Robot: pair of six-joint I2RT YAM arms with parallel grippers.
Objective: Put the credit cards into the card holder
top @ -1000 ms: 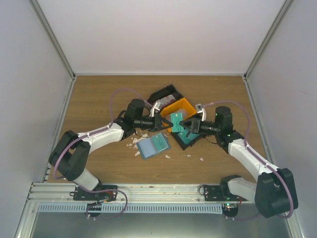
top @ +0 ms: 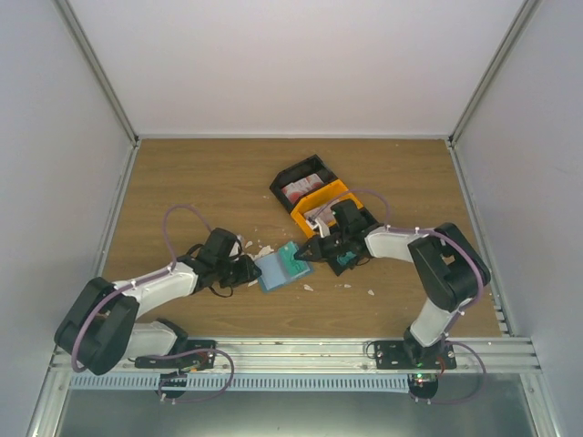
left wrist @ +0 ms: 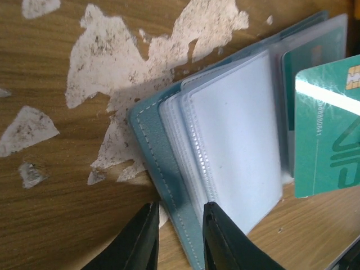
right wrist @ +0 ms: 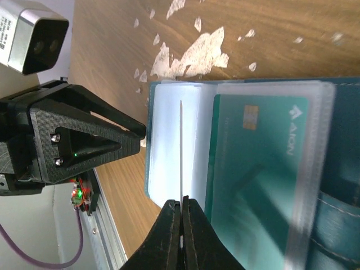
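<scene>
The open blue card holder [top: 271, 274] lies on the table between my grippers, with clear sleeves. A green card [right wrist: 259, 163] sits in its right-hand sleeve; the left one looks white and empty. My right gripper is shut on another green card, which appears edge-on in the right wrist view, above the holder near the sleeves' middle. My left gripper stands partly open at the holder's left edge, its fingers [left wrist: 147, 236] on either side of the blue border. Whether they touch it is unclear.
Behind the right gripper stand a black box [top: 284, 188] and an orange box [top: 303, 225], both with contents. Beside them, a dark box with green cards [top: 346, 259] is partly hidden by the right arm. Pale patches [left wrist: 104, 62] mark the wood around the holder.
The card was between both grippers; the left released it and moved down-left to the holder. My right gripper carried the card left, over the holder.
</scene>
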